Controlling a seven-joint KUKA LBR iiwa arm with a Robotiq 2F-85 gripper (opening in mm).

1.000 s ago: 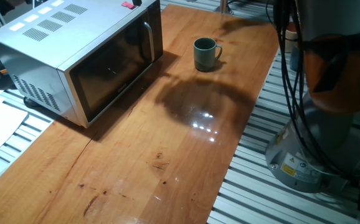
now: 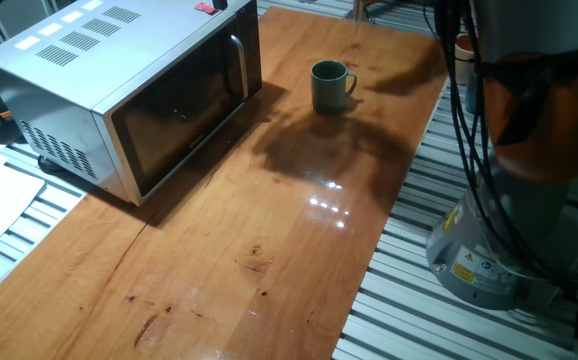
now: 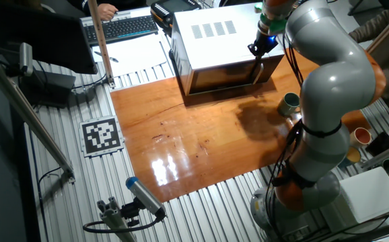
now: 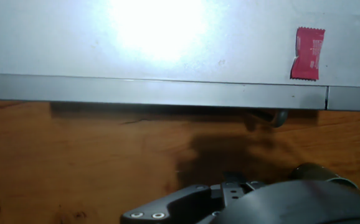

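Note:
A silver microwave [image 2: 119, 60] stands along one side of the wooden table, its dark door shut and its curved handle [image 2: 239, 65] on the front. On the table before it, a green mug [image 2: 329, 88] sits upright, handle to the right; exterior view 2 shows the mug [image 3: 289, 103] near my arm. My gripper [image 3: 259, 48] hangs by the front top edge of the microwave, close to the door handle side. At the bottom of the wrist view, the gripper is partly cut off, and its fingertips are unclear. Whether it holds anything cannot be made out.
A small red packet [image 4: 307, 54] lies on the microwave's top. More cups, including an orange-rimmed one [image 3: 361, 137], stand behind my arm. The wooden table [image 2: 199, 260] is bare toward the marker board [image 3: 101, 135]. A camera [image 3: 144, 195] is mounted beyond the table's edge.
The arm's shadow on the table has shifted and changed shape, so the arm has moved slightly. The mug, microwave and packet stay where they were.

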